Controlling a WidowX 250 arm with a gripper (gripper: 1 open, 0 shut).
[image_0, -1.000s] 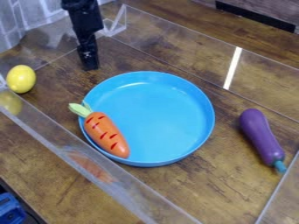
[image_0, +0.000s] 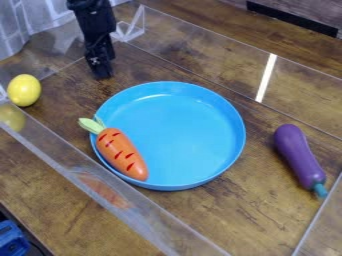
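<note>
My dark gripper (image_0: 99, 62) hangs at the upper left, low over the wooden surface and behind the blue plate; it looks open, with nothing visible between its fingers. A toy carrot (image_0: 122, 153) with a pale green top lies on the left part of the blue plate (image_0: 187, 130). To the left is a yellow egg-shaped object (image_0: 24, 90). A purple toy eggplant (image_0: 297, 155) lies to the right of the plate.
Clear low walls (image_0: 127, 220) border the wooden surface. Bare wood lies between my gripper and the right side, behind the plate. A blue object (image_0: 8, 240) sits at the bottom left corner, outside the wall.
</note>
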